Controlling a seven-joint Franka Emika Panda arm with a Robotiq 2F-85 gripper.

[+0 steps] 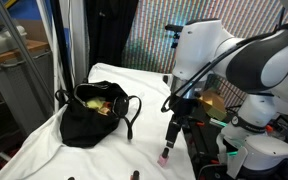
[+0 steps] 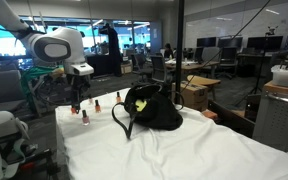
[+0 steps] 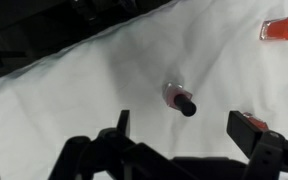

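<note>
Between and below the spread fingers of my open gripper stands a small bottle with a black cap and a pinkish body, not touched by either finger. In exterior view 1 the same bottle is on the white cloth near the right edge, with the gripper just above it. Two orange-red bottles with black caps lie to the right in the wrist view, one partly behind a finger. A black bag with its mouth open and yellowish and red items inside rests farther back on the cloth.
More small bottles stand on the cloth near the arm in exterior view 2. The bag's strap trails onto the cloth. Much of the white cloth is bare, and its edge runs close beside the arm's base.
</note>
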